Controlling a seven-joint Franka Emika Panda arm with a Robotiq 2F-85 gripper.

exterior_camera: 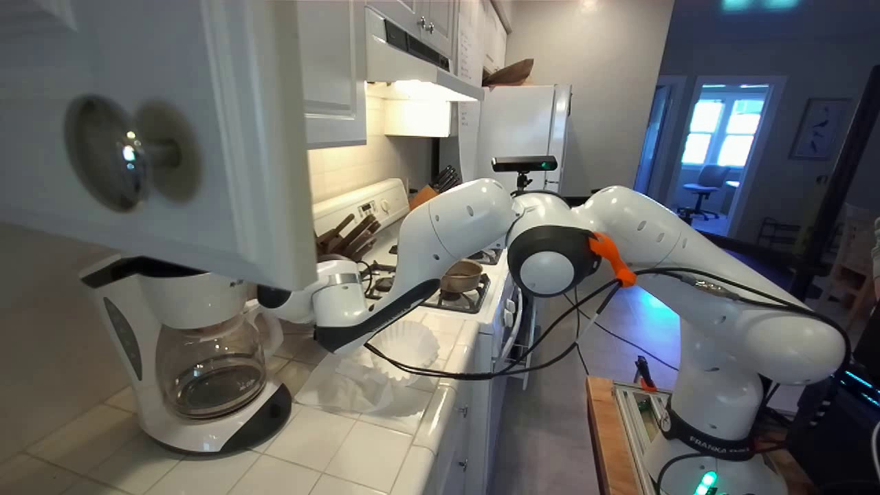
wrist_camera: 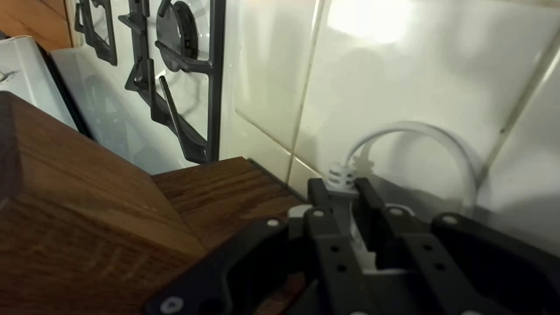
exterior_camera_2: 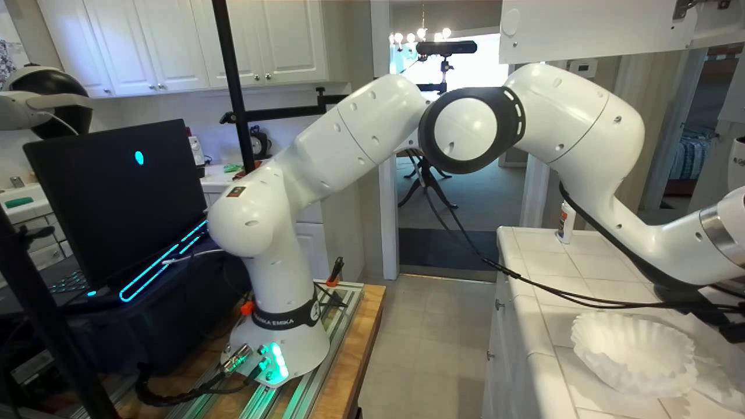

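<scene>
In the wrist view my gripper is shut on a white plug (wrist_camera: 341, 176). The plug's ribbed neck shows between the fingertips, and its white cord (wrist_camera: 420, 127) arches up and right in front of pale tiles. What lies under the plug is mostly hidden by the fingers, with some white showing below. In exterior view 1 the arm's wrist (exterior_camera: 339, 301) is beside the coffee maker (exterior_camera: 194, 355), partly behind the open cabinet door (exterior_camera: 247, 148). The fingers are hidden there and out of frame in exterior view 2.
A wooden block (wrist_camera: 78, 210) is close on the gripper's left, with stove grates (wrist_camera: 214, 78) beyond. White paper filters (exterior_camera: 404, 346) lie on the counter near the forearm. A pan (exterior_camera: 462, 276) stands on the stove. Front counter tiles (exterior_camera: 355, 458) are bare.
</scene>
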